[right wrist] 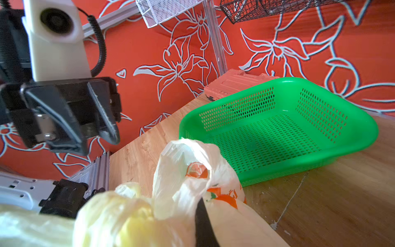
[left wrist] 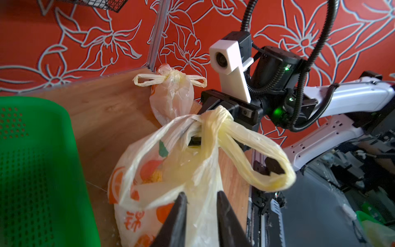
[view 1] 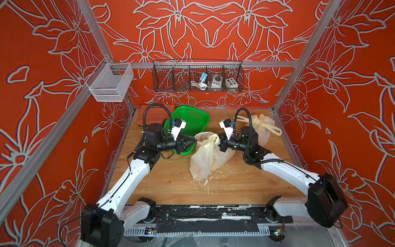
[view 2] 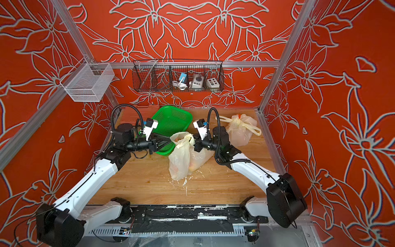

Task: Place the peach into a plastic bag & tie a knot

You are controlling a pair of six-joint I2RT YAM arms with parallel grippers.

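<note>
A whitish plastic bag (view 1: 202,162) with orange print stands mid-table, bulging with pinkish shapes. In the left wrist view, a rounded red-pink thing (left wrist: 149,169), apparently a peach, shows inside its side opening. The bag's gathered yellowish top (left wrist: 214,127) is pinched by my right gripper (view 1: 219,142), with a handle loop (left wrist: 263,154) sticking out free. Bag film partly hides the right fingertips. Just left of the bag's top, my left gripper has its fingers parted; the right wrist view shows an empty gap between them.
A green basket (right wrist: 284,164) stands behind the left gripper, close to the bag. At the back left lies a red case (right wrist: 236,82). Another tied bag (view 1: 263,125) sits at the back right. The front of the wooden table (view 1: 164,189) is clear.
</note>
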